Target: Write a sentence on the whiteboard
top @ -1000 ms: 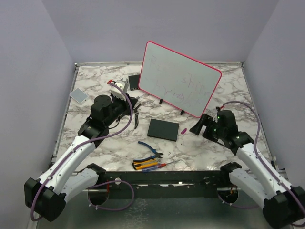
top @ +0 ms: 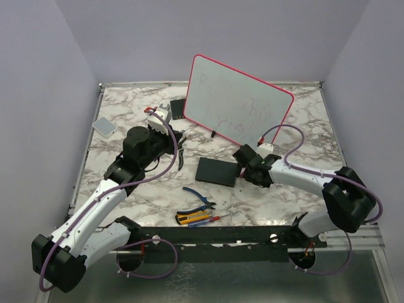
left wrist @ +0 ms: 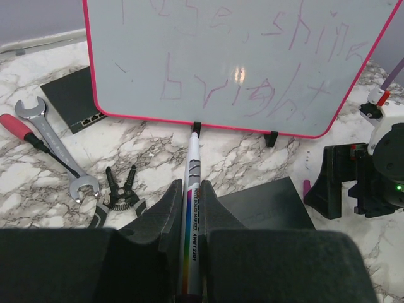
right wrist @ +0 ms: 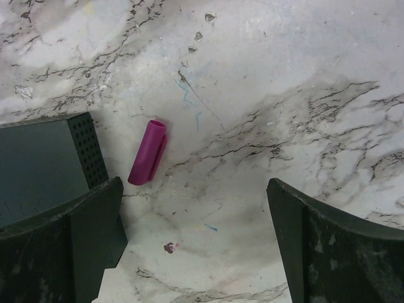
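The whiteboard (top: 233,101) stands at the back with faint handwriting, "shine" and "bright" legible in the left wrist view (left wrist: 233,57). My left gripper is shut on a white marker (left wrist: 192,158), tip pointing toward the board. My right gripper is open, low over a magenta marker cap (right wrist: 148,153) lying on the marble table, between its fingers and just beside a dark box (right wrist: 44,164).
Pliers (top: 199,199), screwdrivers (top: 203,220), a wrench (left wrist: 47,132) and cutters (left wrist: 120,196) lie on the table. A grey card (top: 105,126) is at the back left.
My right arm has swung left from the right side of the table to above the magenta cap beside the dark box. The left arm shows little movement.
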